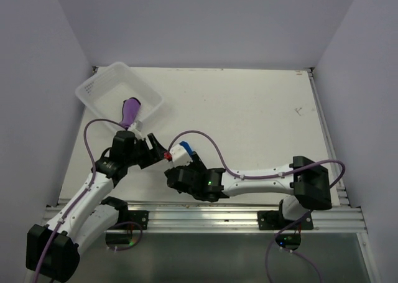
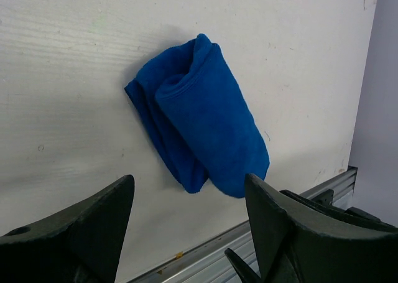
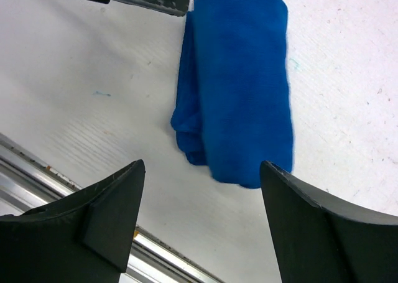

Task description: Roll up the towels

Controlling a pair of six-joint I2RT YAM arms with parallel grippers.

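The blue towel [image 2: 214,109] lies on the table as a thick, partly rolled bundle, one edge standing out from under the upper layer in the left wrist view. Most of it is hidden by the grippers from above, where only a small blue patch of towel [image 1: 186,147] shows. My left gripper is open over its near end, with nothing between the fingers. Also open and empty is my right gripper, near the towel's lower end in the right wrist view. Both grippers are close together over the front of the table.
A white bin [image 1: 102,84] stands at the back left with a purple and black object [image 1: 130,112] in it. The table's middle and right [image 1: 255,115] are clear. A metal rail [image 1: 205,214] runs along the front edge, and grey walls enclose the back and sides.
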